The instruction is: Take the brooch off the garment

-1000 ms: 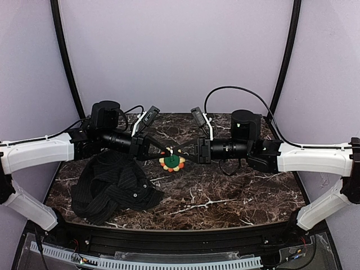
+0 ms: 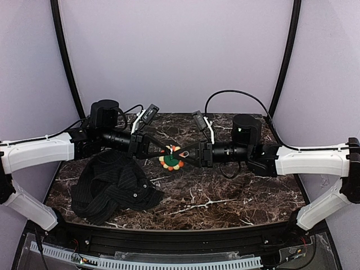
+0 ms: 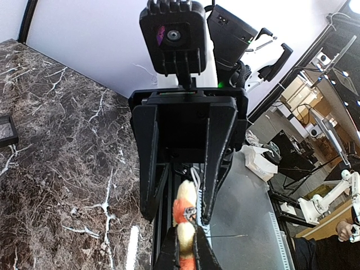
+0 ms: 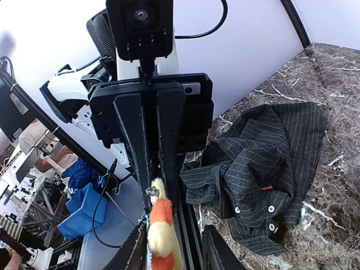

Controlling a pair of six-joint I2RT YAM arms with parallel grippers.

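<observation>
A felt flower brooch (image 2: 172, 163) with green centre and orange-cream petals is held upright between the two grippers above the table; in the wrist views it appears edge-on, with a small metal clasp (image 3: 189, 213) on it. My left gripper (image 2: 167, 152) is shut on the brooch, seen at the bottom of the left wrist view. My right gripper (image 2: 181, 154) is at the brooch from the other side, its fingers part open around or beside the clasp; whether it grips is unclear. The dark pinstriped garment (image 2: 112, 185) lies crumpled on the left of the table.
The marble table (image 2: 236, 202) is clear at front right and at the back centre. The front edge with a dark rail runs below both arms. Side walls stand close at left and right.
My right gripper has moved a little down since a second ago. The left arm has moved a little up.
</observation>
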